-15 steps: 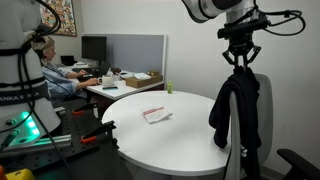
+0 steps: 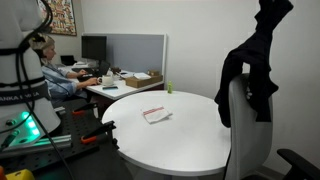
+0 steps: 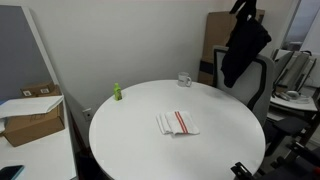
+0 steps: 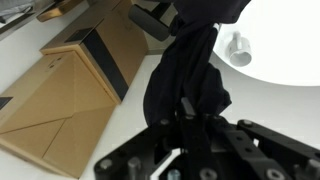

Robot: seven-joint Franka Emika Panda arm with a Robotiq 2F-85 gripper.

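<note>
A black cloth garment [image 2: 251, 65] hangs bunched and stretched upward, its top running out of the frame in exterior view 1. Its lower end is still against the upper part of the grey chair back [image 2: 247, 128]. From the other side, the cloth [image 3: 243, 52] hangs in front of the chair's top. In the wrist view the black fabric [image 4: 185, 75] runs from my gripper, which is shut on it; the fingertips are mostly hidden by dark cloth. Neither exterior view shows the gripper clearly.
The round white table [image 2: 180, 140] carries a folded cloth with red stripes [image 3: 178, 122], a white mug [image 3: 184, 78] and a small green bottle [image 3: 117, 91]. Cardboard boxes [image 4: 105, 45] stand on the floor. Much of the tabletop is free.
The arm has risen out of exterior view 1, drawing the black cloth upward. The cloth's lower end has lifted, baring more of the chair back.
</note>
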